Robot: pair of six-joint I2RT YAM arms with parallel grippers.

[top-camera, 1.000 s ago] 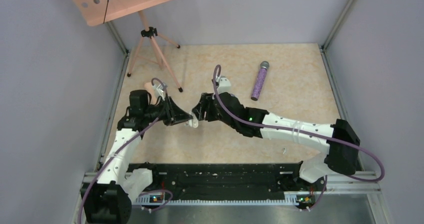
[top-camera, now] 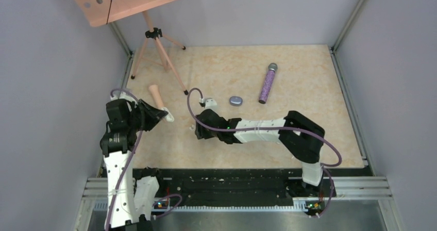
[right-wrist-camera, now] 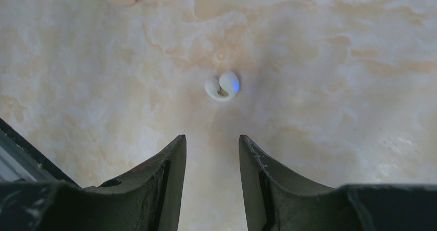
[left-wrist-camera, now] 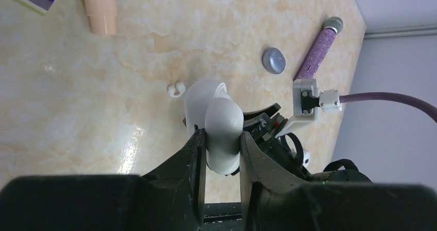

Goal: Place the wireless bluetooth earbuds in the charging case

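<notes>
My left gripper is shut on the white charging case, held up off the table with its lid raised. From above, the case shows at the tip of the left gripper, on the left. A white earbud lies on the table; in the left wrist view the earbud is left of the case. My right gripper stands part open, its fingers apart and empty, with the earbud ahead of them. In the top view the right gripper is close beside the earbud.
A grey-blue oval object and a purple microphone lie at the back right. A peach cylinder rests behind the left gripper, near the peach tripod. Open table lies in front of both grippers.
The left gripper has drawn back leftward with the case, away from the right one. The right gripper has moved toward the table's front, left and down toward the earbud.
</notes>
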